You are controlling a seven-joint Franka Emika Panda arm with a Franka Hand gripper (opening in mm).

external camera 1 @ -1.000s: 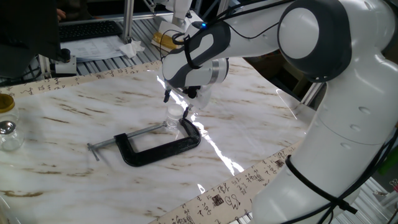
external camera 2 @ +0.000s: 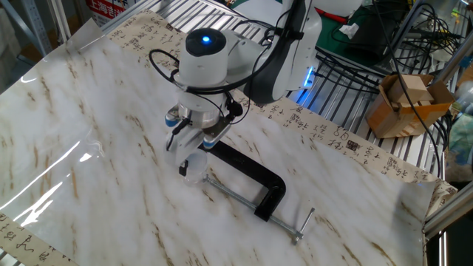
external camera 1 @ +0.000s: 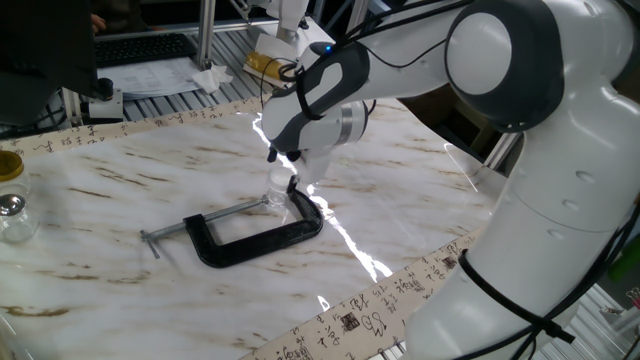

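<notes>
A black C-clamp [external camera 1: 262, 243] with a silver screw lies flat on the marbled table. Between its screw tip and the far end of its frame stands a small clear container [external camera 1: 281, 186], seen also as a clear round shape [external camera 2: 196, 168] in the other exterior view. Directly above the container is my gripper [external camera 1: 282, 170], pointing down. Its dark fingertips [external camera 1: 292, 185] are apart, one near each side of the container's top. Whether they touch it cannot be made out. In the second exterior view, one dark fingertip [external camera 2: 183, 170] shows beside the clear container.
A clear jar with a yellow lid [external camera 1: 12, 180] stands at the table's left edge in exterior view 1. A cardboard box [external camera 2: 410, 107] sits off the table on the rack. Much of the tabletop around the clamp is bare.
My gripper has turned and shifted slightly over the container, and its fingertips look closer together in exterior view 1. The clamp and container have not moved.
</notes>
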